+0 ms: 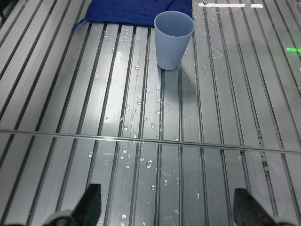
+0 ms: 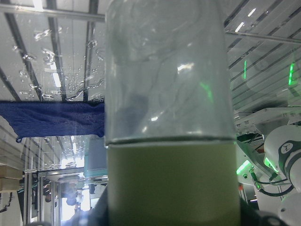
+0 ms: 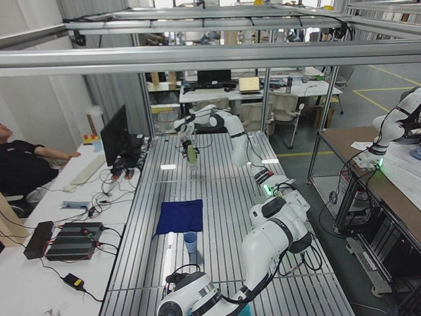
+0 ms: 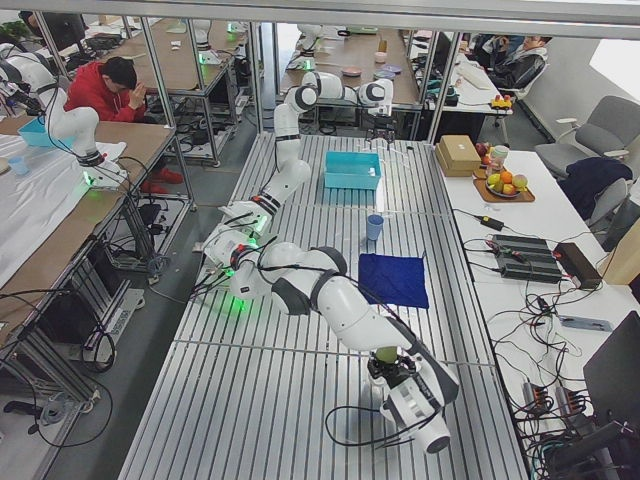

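Observation:
A blue cup (image 4: 375,227) stands upright on the slatted metal table beside a dark blue cloth (image 4: 393,282). The left wrist view shows the cup (image 1: 172,42) ahead, with water drops on the slats before it. My left gripper is open, empty between its fingers, near the teal bin's end of the table. At the far end from it, my right gripper (image 4: 388,368) holds a clear bottle with an olive-green band (image 2: 171,179) above the table; the bottle fills much of the right wrist view.
A teal bin (image 4: 350,172) sits at the left arm's end of the table. A side desk (image 4: 515,340) with electronics, a monitor and fruit runs along one edge. The middle of the table around cloth and cup is otherwise mostly clear.

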